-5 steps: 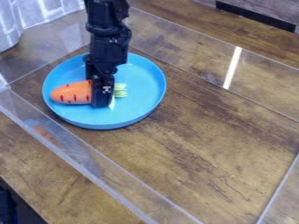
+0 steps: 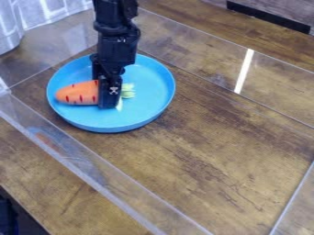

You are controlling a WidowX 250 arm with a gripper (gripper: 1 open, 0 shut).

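The black gripper point(image 2: 108, 90) reaches down from the top into a blue plate point(image 2: 149, 114) at the left of the view. Its fingers are shut on an orange toy carrot point(image 2: 76, 92), which lies on the plate with its pale green top sticking out to the right behind the fingers. The exact grip is partly hidden by the gripper itself.
A wooden table point(image 2: 221, 156) has wide free room to the right and front. Clear panels run along the lower left and far right. A crumpled clear object point(image 2: 22, 23) is at the top left.
The plate, with the carrot and gripper, has shifted very slightly to the right and up; the grip looks the same.
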